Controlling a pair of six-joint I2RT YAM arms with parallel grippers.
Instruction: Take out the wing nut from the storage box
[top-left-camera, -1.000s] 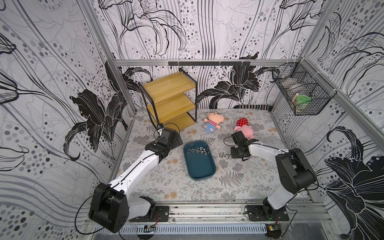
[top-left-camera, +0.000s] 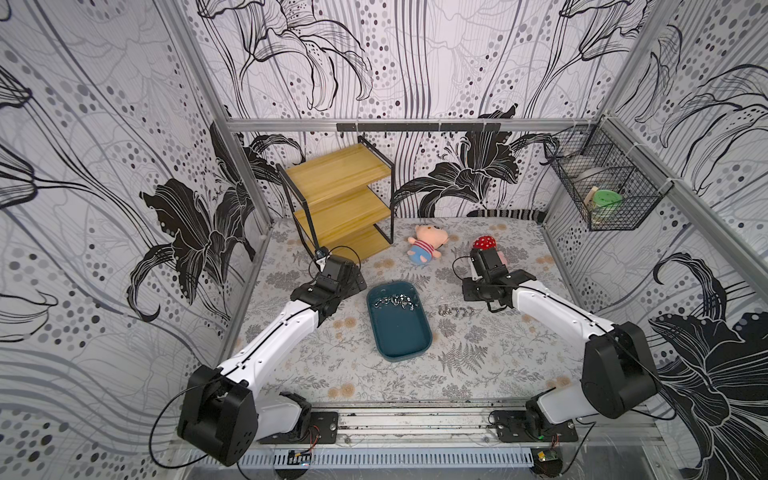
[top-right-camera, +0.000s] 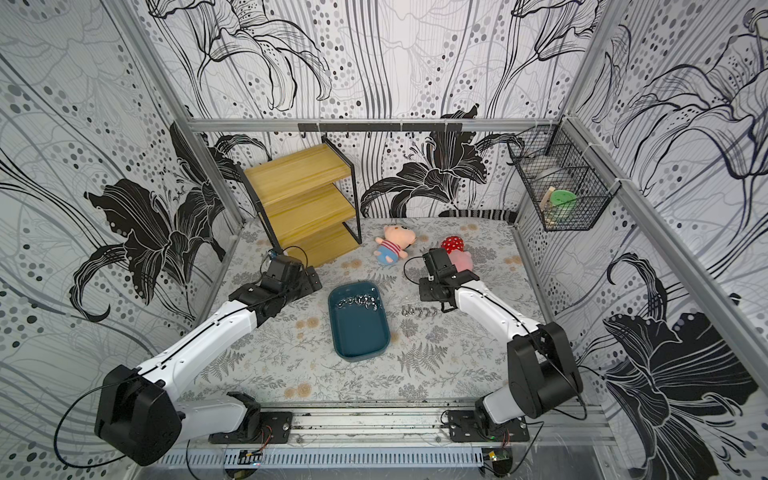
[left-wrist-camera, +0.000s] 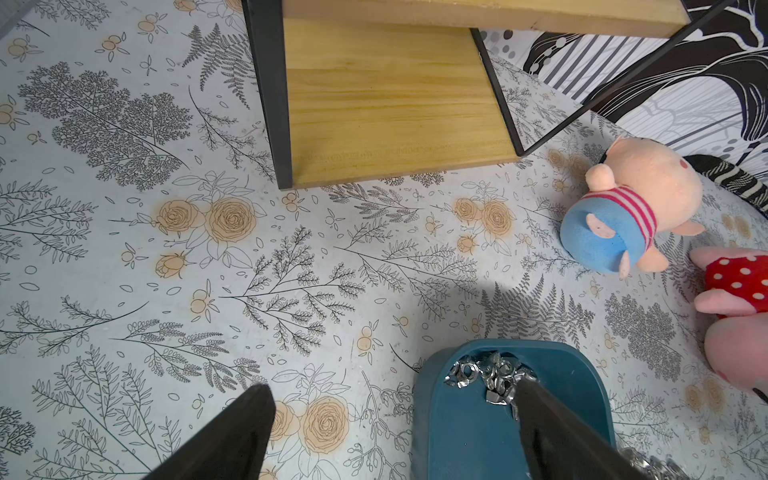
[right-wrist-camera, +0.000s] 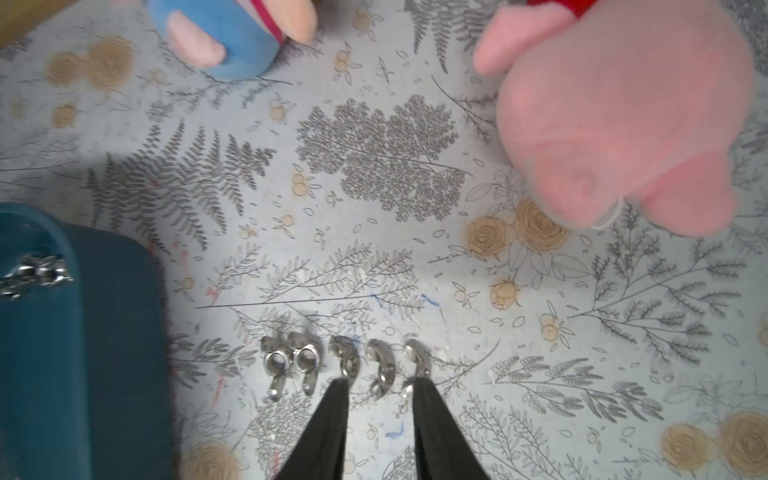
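Observation:
The teal storage box (top-left-camera: 398, 332) sits mid-table, with a pile of shiny wing nuts (left-wrist-camera: 492, 376) at its back end. Several loose wing nuts (right-wrist-camera: 344, 360) lie in a row on the table just right of the box. My right gripper is over that row, its fingers a little apart, nothing seen held between them; the view is slightly blurred. My left gripper hangs left of the box's back end, open, with its fingers wide apart and empty.
A wooden three-tier shelf (top-left-camera: 336, 172) stands at the back left. A piggy plush in blue (top-left-camera: 424, 249) and a pink plush (right-wrist-camera: 624, 112) lie behind the box. A wire basket (top-left-camera: 608, 180) hangs on the right. The table's front is clear.
My right arm has risen and moved back, so its gripper now hides much of the pink plush in the top left view. The left arm has not moved.

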